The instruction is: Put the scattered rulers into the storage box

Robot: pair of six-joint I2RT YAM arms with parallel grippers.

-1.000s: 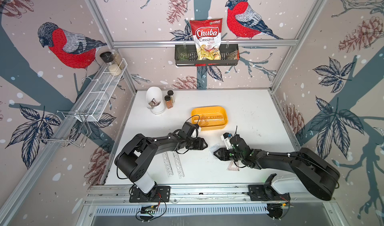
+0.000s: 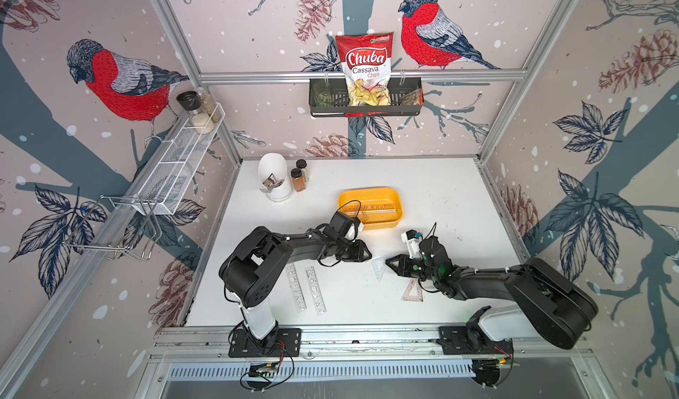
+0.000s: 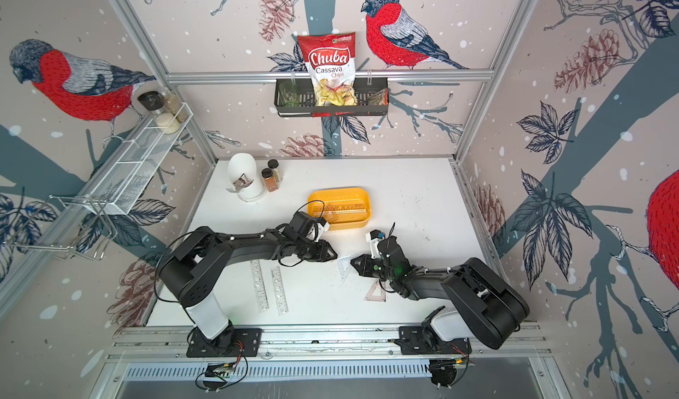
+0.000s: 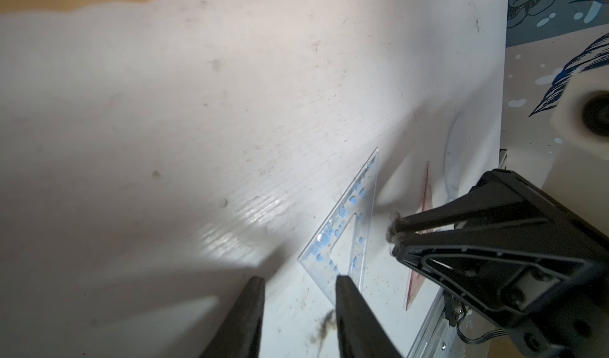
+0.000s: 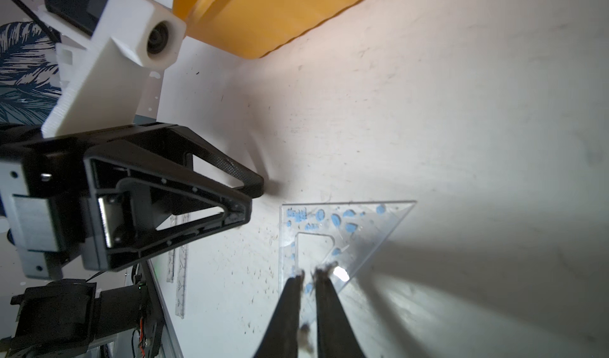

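A clear set square with blue marks (image 5: 355, 221) lies on the table between my grippers. My right gripper has its fingers close together over that square's near part; whether its edge is between them I cannot tell. Opposite, my left gripper is part open with nothing between its fingers. A pinkish set square (image 2: 412, 290) lies under the right wrist. Two clear rulers, one (image 2: 295, 287) beside the other, lie by the left arm. The orange storage box (image 2: 393, 218), behind the grippers, has clear rulers in it.
A white container (image 2: 272, 165) and two spice jars, the front one reddish (image 2: 297, 180), stand at the back left. A clear curved piece (image 4: 455, 155) shows near the right arm. Free table lies at the back right.
My right gripper has drawn back to the right and slightly away from the front, uncovering more of the blue-marked square. My left gripper has edged right and slightly toward the box.
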